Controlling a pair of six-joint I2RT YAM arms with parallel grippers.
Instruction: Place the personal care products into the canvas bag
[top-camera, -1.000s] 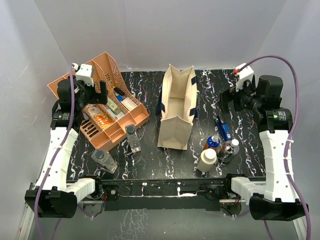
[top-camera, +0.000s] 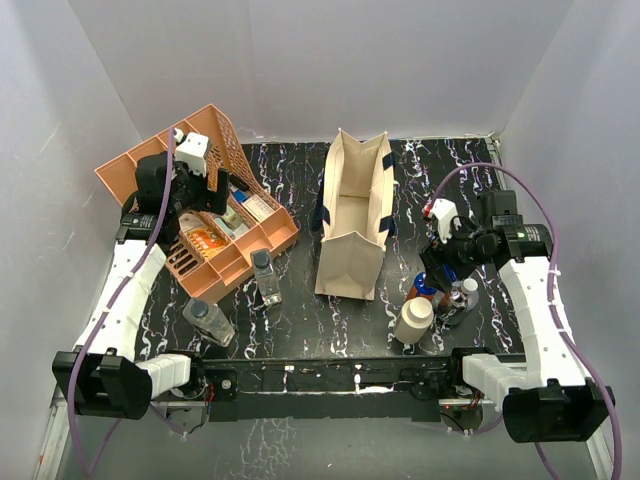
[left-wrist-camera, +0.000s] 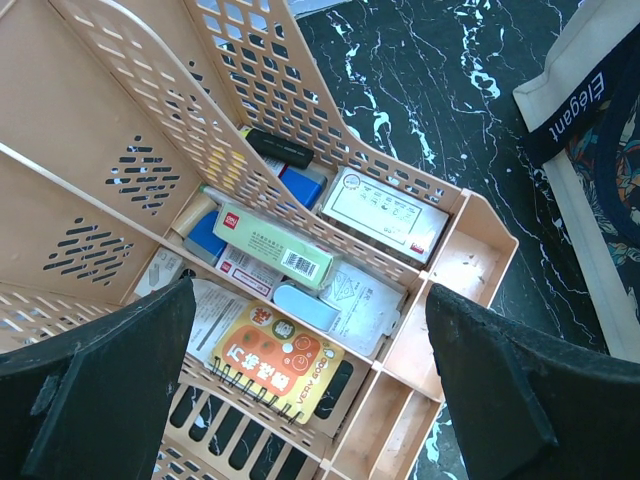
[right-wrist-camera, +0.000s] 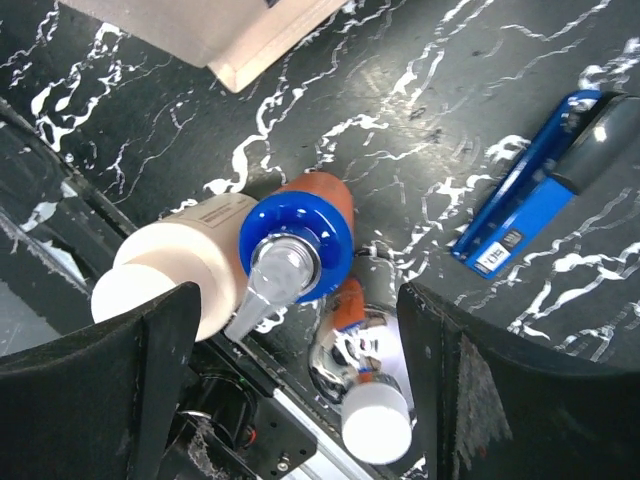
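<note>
The beige canvas bag (top-camera: 351, 260) stands open and empty at the centre. On the right, my right gripper hangs with fingers apart, nothing held, above an orange bottle with blue cap (right-wrist-camera: 316, 222), a white jar (right-wrist-camera: 205, 250) and a silver bottle with white cap (right-wrist-camera: 376, 420). A blue-and-black item (right-wrist-camera: 532, 195) lies beside them. My left gripper is open over the tan organizer (top-camera: 266, 230), whose compartments hold small boxes, a spiral notebook (left-wrist-camera: 270, 360) and stick items.
Two glass containers (top-camera: 266, 280) (top-camera: 210, 322) stand left of the bag, near the organizer. Walls enclose the back and sides. Bare dark tabletop shows behind the right-hand bottles and in front of the bag.
My right gripper has moved down and toward the front-left, over the bottles. My left gripper has shifted slightly to the right over the organizer.
</note>
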